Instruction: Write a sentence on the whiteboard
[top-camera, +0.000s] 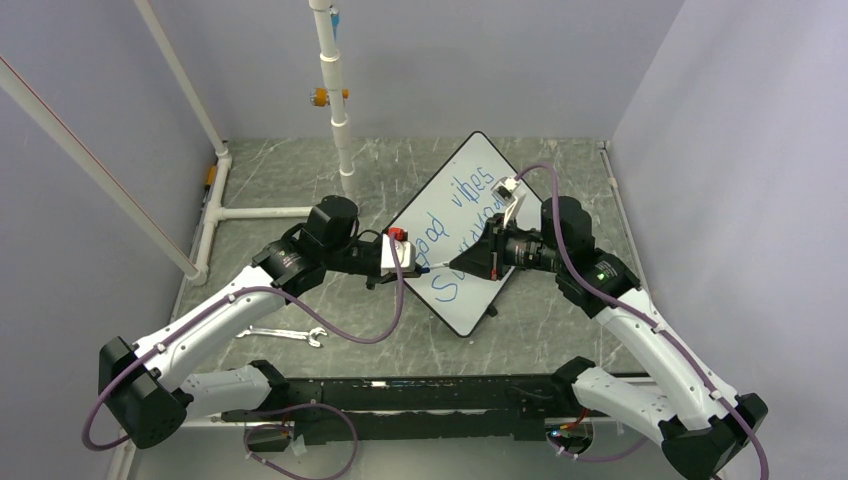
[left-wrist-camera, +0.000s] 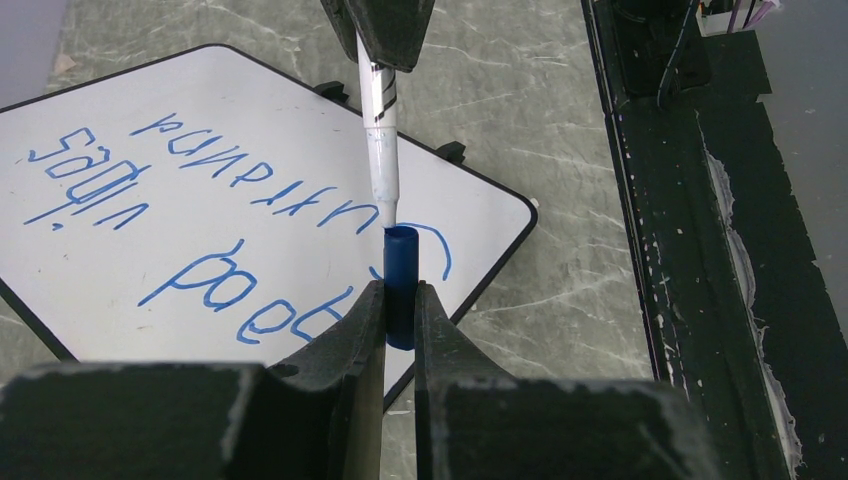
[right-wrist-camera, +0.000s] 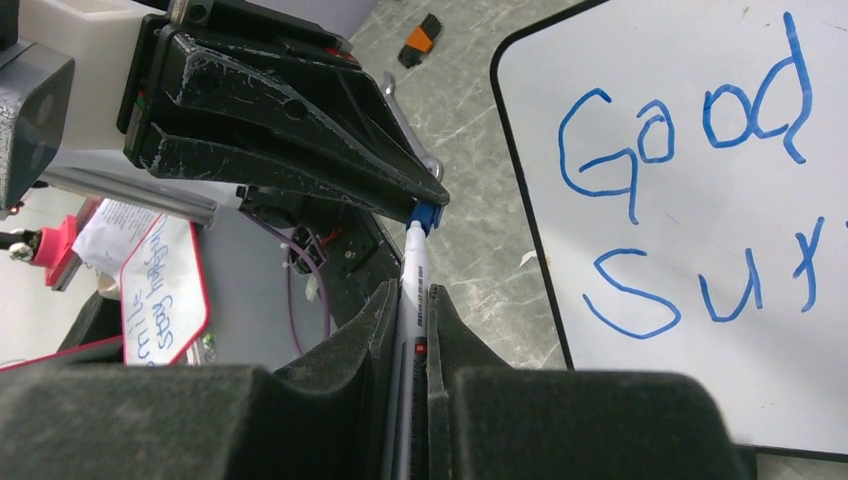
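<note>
In blue letters, "Good", "vibes" and a line starting with "Sur" stand on the whiteboard. A white marker is clamped in my right gripper, which is shut on its body. My left gripper is closed round a blue cap, its fingers on both sides of it. Marker tip and cap mouth meet, slightly off line in the left wrist view; whether the tip is inside cannot be told. In the top view both grippers face each other over the board's lower left part.
A wrench lies on the grey marbled table at the left front. White pipes stand at the back left. Bare table surrounds the board.
</note>
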